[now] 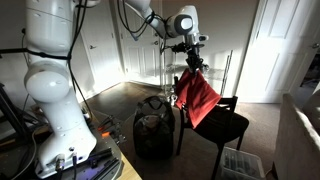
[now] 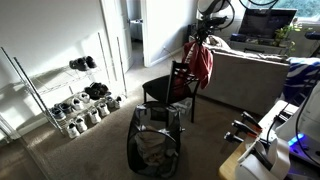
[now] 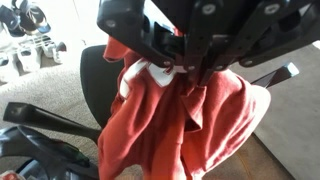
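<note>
A red cloth [image 1: 199, 98] hangs from my gripper [image 1: 190, 68], which is shut on its upper part, above the black chair [image 1: 222, 125]. In the second exterior view the cloth [image 2: 203, 65] drapes down beside the chair's back [image 2: 183, 82]. From the wrist, the red fabric [image 3: 180, 125] with a white mark fills the space below my gripper and is bunched between its fingers. The cloth's lower part hangs in front of the chair back; whether it still touches the chair I cannot tell.
A dark mesh basket [image 1: 153, 128] stands on the floor left of the chair. A shoe rack [image 2: 75, 90] with several pairs stands along the wall in the second exterior view. A pale sofa [image 2: 250, 75] lies behind the chair.
</note>
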